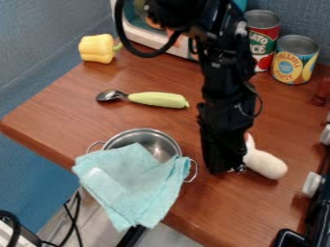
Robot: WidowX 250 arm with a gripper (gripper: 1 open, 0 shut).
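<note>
My black gripper [227,157] is low over the table at the centre right, beside a white rounded object [265,162] that lies on the wood; whether its fingers are open or shut is hard to make out. A steel pot [151,141] with wire handles stands left of it, with a light blue cloth [125,188] draped over its front. A pale yellow-green corn-like object [158,99] and a spoon [110,96] lie behind the pot.
A yellow pepper [98,48] is at the back left. Two cans [294,61] and a light appliance stand at the back. A black appliance [314,207] lines the right edge. The table's left middle [71,121] is clear.
</note>
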